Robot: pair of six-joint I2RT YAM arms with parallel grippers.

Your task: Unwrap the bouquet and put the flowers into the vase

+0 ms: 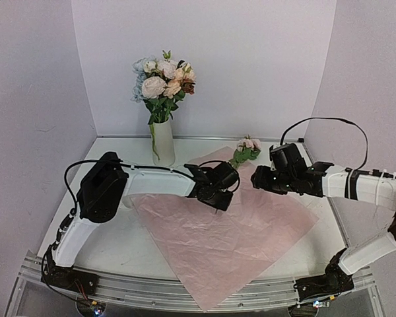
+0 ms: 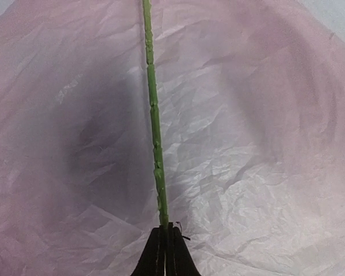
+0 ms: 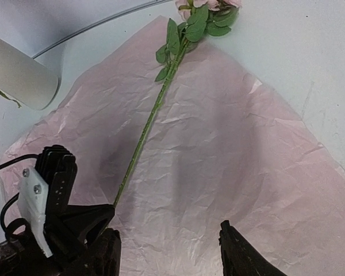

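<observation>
One pink flower (image 1: 249, 144) lies across the pink paper with its bloom toward the back; its green stem (image 2: 154, 109) runs down to my left gripper. That gripper's fingers are together on the stem near its lower end. My right gripper stands open over the paper, to the right of the stem, with nothing between its fingers. At the back left is the white vase (image 1: 163, 146), upright and filled with a bouquet (image 1: 164, 84) of blue, cream and peach flowers. Only part of the vase (image 3: 23, 75) shows in the right wrist view.
Crumpled pink paper (image 1: 211, 251) covers the middle of the white table (image 1: 129, 244), one corner hanging past the front rail. Walls stand at the back and both sides. The table is bare at front left.
</observation>
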